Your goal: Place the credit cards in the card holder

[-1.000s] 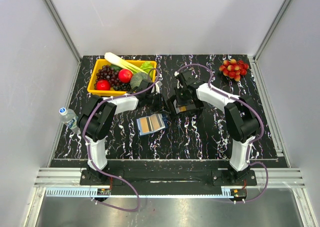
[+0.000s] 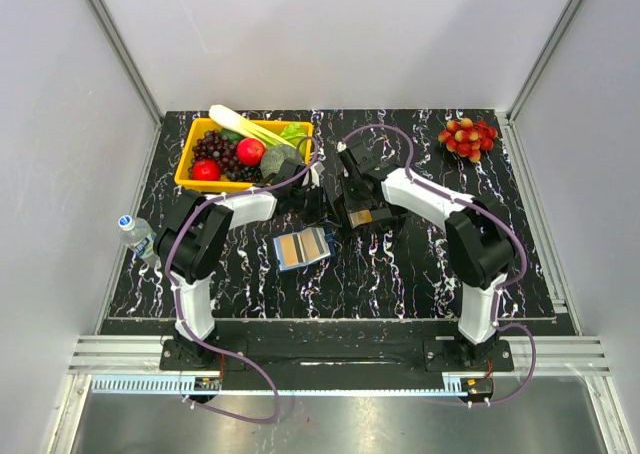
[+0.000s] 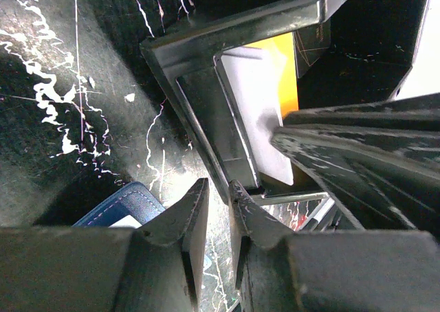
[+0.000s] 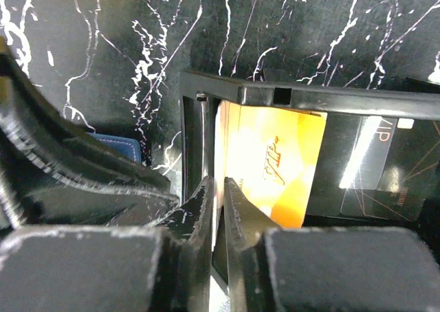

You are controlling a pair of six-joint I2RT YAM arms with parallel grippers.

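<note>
A black card holder stands on the marble table in the middle, with yellow and white cards inside, also seen in the left wrist view (image 3: 254, 102). My left gripper is at the holder's lower edge, fingertips close together; whether anything is between them is unclear. My right gripper is at the holder's inner side beside the cards, fingertips close together; I cannot tell if a card edge is between them. A blue-edged flat case (image 2: 303, 249) lies on the table front left of the holder.
A yellow basket of fruit and vegetables (image 2: 185, 164) is at the back left, a bunch of red fruit (image 2: 467, 137) at the back right, a water bottle (image 2: 138, 237) at the left edge. The front right of the table is clear.
The right arm's gripper has shifted slightly leftward in the top view. The left arm looks still.
</note>
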